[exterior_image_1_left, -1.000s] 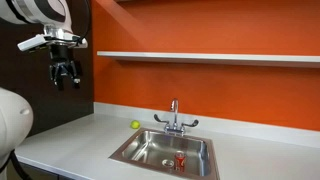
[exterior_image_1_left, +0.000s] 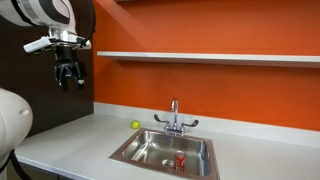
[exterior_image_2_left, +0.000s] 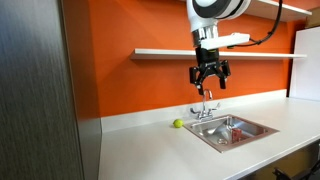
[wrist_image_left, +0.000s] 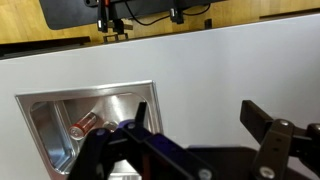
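Note:
High above the counter at the left of exterior view 1, my gripper (exterior_image_1_left: 71, 84) hangs pointing down. It stands open in the wrist view, its dark fingers (wrist_image_left: 262, 124) wide apart and nothing between them. A red can (exterior_image_1_left: 180, 160) is in the steel sink (exterior_image_1_left: 210, 158). From the wrist, the can (wrist_image_left: 84, 125) appears standing upright at lower left, with part of the sink hidden behind a finger. On the counter beyond the sink's left corner rests a small yellow-green round object (exterior_image_2_left: 178, 123), perhaps a fruit.
A faucet (exterior_image_1_left: 175, 118) with two lever handles rises behind the sink. Along the orange wall runs a white shelf (exterior_image_1_left: 215, 58). The pale counter (exterior_image_2_left: 133, 150) is bare on the right side of the sink. A dark panel (exterior_image_1_left: 45, 100) stands at far left.
My gripper has shifted slightly right and down in exterior view 1. The can, the round object and the sink area look the same.

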